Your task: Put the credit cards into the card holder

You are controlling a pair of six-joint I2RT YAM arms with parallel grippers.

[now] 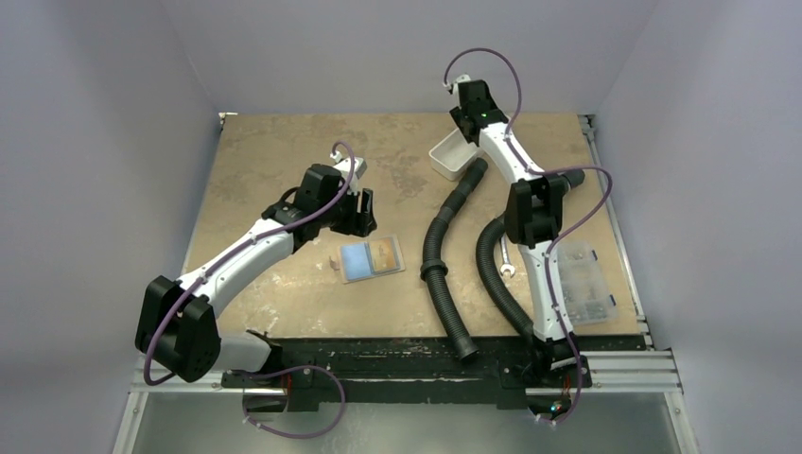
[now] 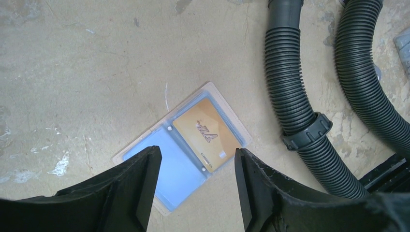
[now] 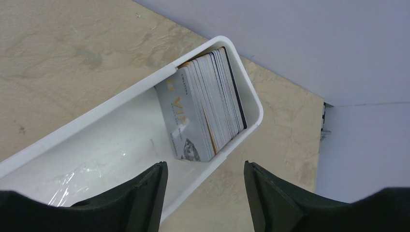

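The card holder [image 2: 159, 157] lies flat on the table, a clear-edged wallet with two blue pockets; a tan card [image 2: 206, 133] fills one, while the other looks bare blue. Over its far side hovers my left gripper [image 1: 364, 225], open and empty. At the back of the table a long white box [image 1: 448, 161] holds a leaning stack of cards [image 3: 203, 104] packed against one end, a grey VIP card facing outward. Above that end hangs my right gripper, also open, its fingers [image 3: 157, 188] apart and not touching the cards.
Two black corrugated hoses [image 1: 435, 246] run between the holder and the right arm. A wrench [image 1: 506, 260] and a clear plastic case [image 1: 584, 284] lie to the right. Left of the holder the table is bare; the back wall stands close behind the white box.
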